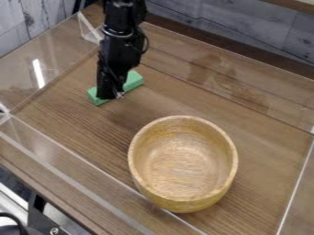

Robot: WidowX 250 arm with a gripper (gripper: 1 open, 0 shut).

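Note:
My black gripper [117, 90] reaches down from the upper middle to a green rectangular block [132, 83] lying on the wooden table, left of centre. The fingertips are low over the block's middle, apparently touching or very close to it. The gripper looks shut; whether anything is between its fingers cannot be seen clearly.
A large round tan wooden bowl [183, 127] sits at the lower middle right. The wooden table [245, 83] is otherwise clear to the right and at the lower left.

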